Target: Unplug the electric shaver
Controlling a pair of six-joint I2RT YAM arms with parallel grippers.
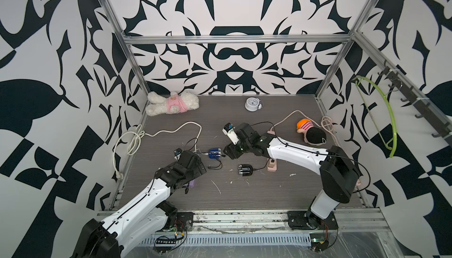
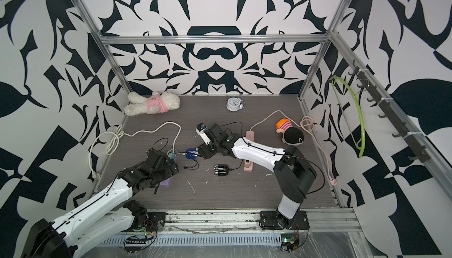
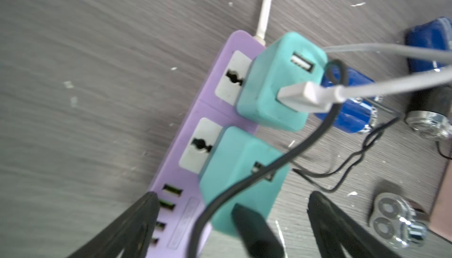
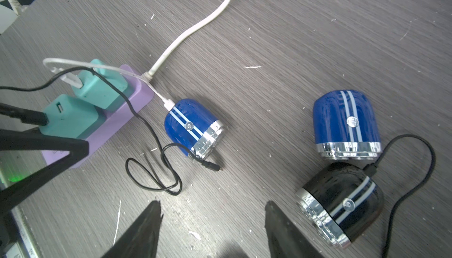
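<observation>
A purple power strip (image 3: 206,112) carries two teal adapters (image 3: 263,88) with white and black cables plugged in. My left gripper hovers open over the near adapter, a black cable passing between its fingers. A blue shaver (image 4: 193,126) with a white cable lies beside the strip; a second blue shaver (image 4: 346,121) and a black shaver (image 4: 341,201) with a black cable lie to its right. My right gripper hangs above the table's middle, fingers apart, nothing seen between them.
A pink power strip (image 2: 248,164) lies right of the shavers. A white teddy bear (image 2: 150,102), a round white gauge (image 2: 234,104) and an orange-hatted plush toy (image 2: 289,131) lie toward the back. The white cord coils at the left.
</observation>
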